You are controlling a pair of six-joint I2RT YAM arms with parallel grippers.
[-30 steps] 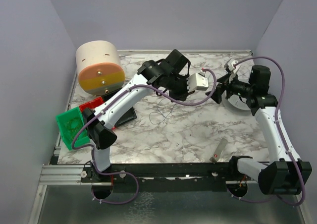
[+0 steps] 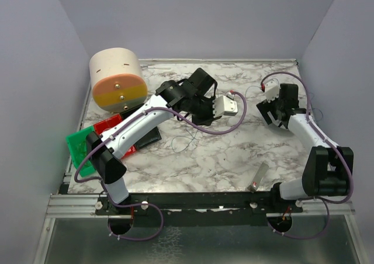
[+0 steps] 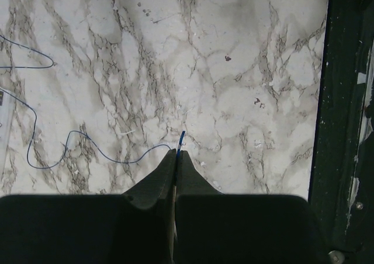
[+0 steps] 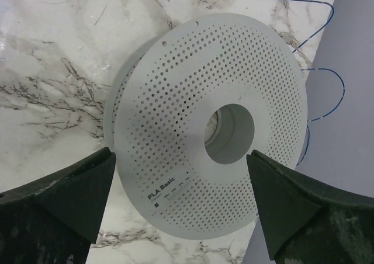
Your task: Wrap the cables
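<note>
Out of my left gripper sticks the end of a thin blue cable [image 3: 182, 136]; the fingers are shut on it. From there the cable runs left in loose waves over the marble table. In the top view the left gripper is mostly hidden under its arm near the centre. A grey perforated spool [image 4: 169, 100] lies flat at the table's right side. Over it my right gripper stands open, a finger at either side of the near part of the disc; whether they touch it I cannot tell. Blue cable loops [image 4: 330, 7] lie beyond the spool.
A green bin [image 2: 76, 144] and a red bin [image 2: 108, 124] stand at the left, with a white and orange cylinder [image 2: 117, 83] behind them. A small grey bar [image 2: 258, 176] lies near the front edge. Bare marble fills the front middle.
The right arm has come down and right over the spool. The left arm shifted a little left and toward the front.
</note>
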